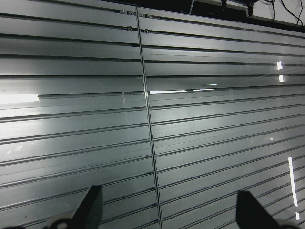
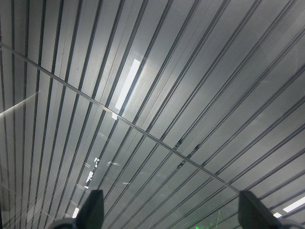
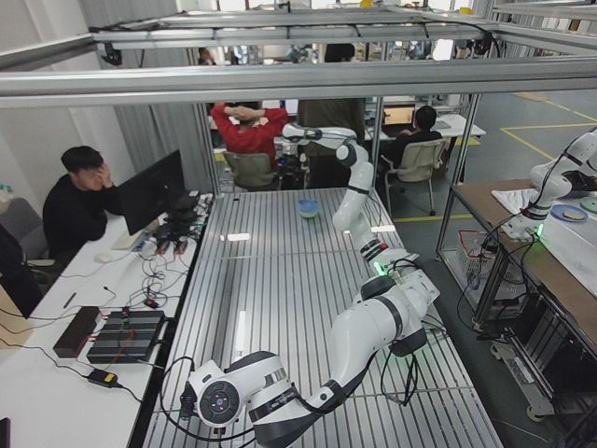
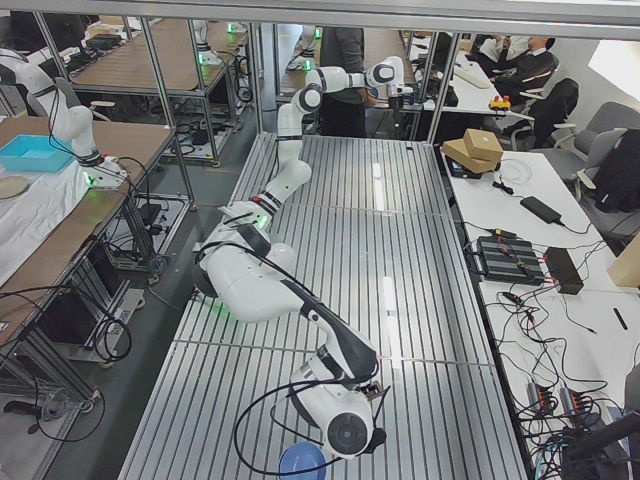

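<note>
A blue bowl (image 3: 308,209) stands on the slatted metal table at the far end in the camera left view, and at the near edge in the camera right view (image 4: 301,463). One arm's gripper is raised above that end, apart from the bowl; the other arm hangs over the opposite end. In the left wrist view my left gripper has its dark fingertips wide apart over bare slats, nothing between them. My right gripper likewise stands open, with only table surface below it.
The table (image 3: 261,289) is mostly clear. A white side desk (image 3: 47,392) with monitor, cables and power units runs along one side, with a seated person. A brown table (image 4: 40,270) with another robot arm is on the other side. Metal frame posts surround the workspace.
</note>
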